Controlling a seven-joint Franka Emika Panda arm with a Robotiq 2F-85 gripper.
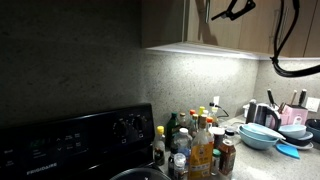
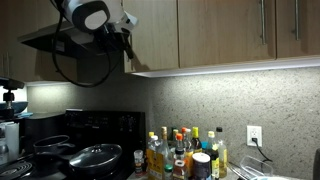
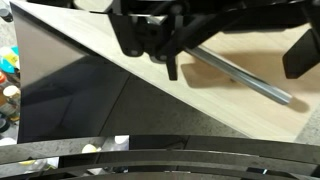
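A pale wooden cabinet door (image 3: 215, 100) fills much of the wrist view, with a straight metal handle (image 3: 240, 78) running slantwise across it. My gripper is open, its dark fingers (image 3: 170, 62) far apart. In that view the handle passes across the gap between them; whether it lies within their depth I cannot tell. From the side, my gripper (image 2: 128, 36) is high up by the upper cabinet's left edge. Only part of the gripper (image 1: 226, 14) shows at the top of exterior view 1, in front of the cabinet (image 1: 180, 22).
Several bottles (image 1: 202, 150) crowd the counter under the cabinet, beside the stove (image 1: 75, 140). A lidded pan (image 2: 95, 157) sits on the stove. Blue bowls (image 1: 260, 135) stand farther right. The arm's cable (image 1: 285, 65) hangs at the right.
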